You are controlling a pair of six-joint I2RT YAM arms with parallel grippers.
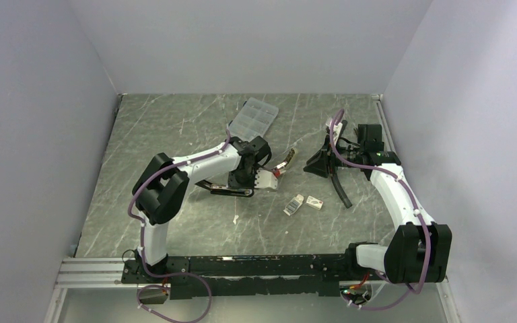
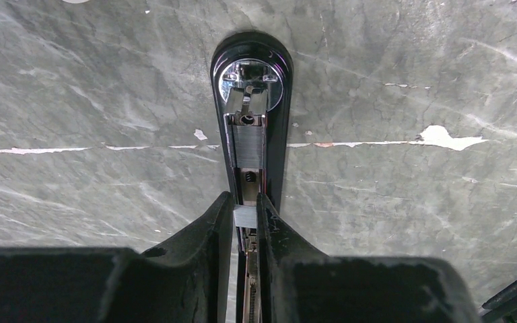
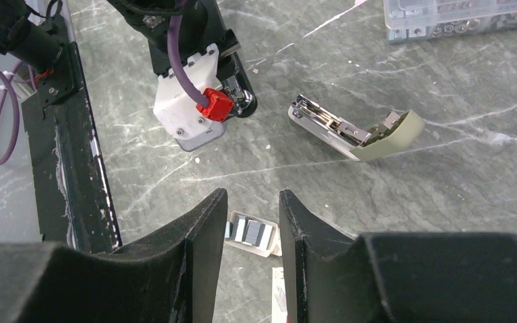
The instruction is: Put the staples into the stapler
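Observation:
An open black stapler [image 1: 232,192] lies under my left gripper, its metal channel upward. In the left wrist view, a grey staple strip [image 2: 248,147] sits in this channel near the chrome anvil end. A shorter grey staple piece [image 2: 245,216] shows between the fingertips of my left gripper, filling the narrow gap; whether they press on it cannot be told. My right gripper is open above the table to the right, with nothing held. Below it in its wrist view lies a small tray with grey staple strips [image 3: 252,232].
Another open stapler, olive and silver [image 3: 350,134], lies near the left gripper. A clear compartment box [image 1: 254,120] is behind. A white box [image 1: 314,202] lies beside the staple tray [image 1: 293,204]. A long black object [image 1: 341,190] lies under the right arm. The left front table is clear.

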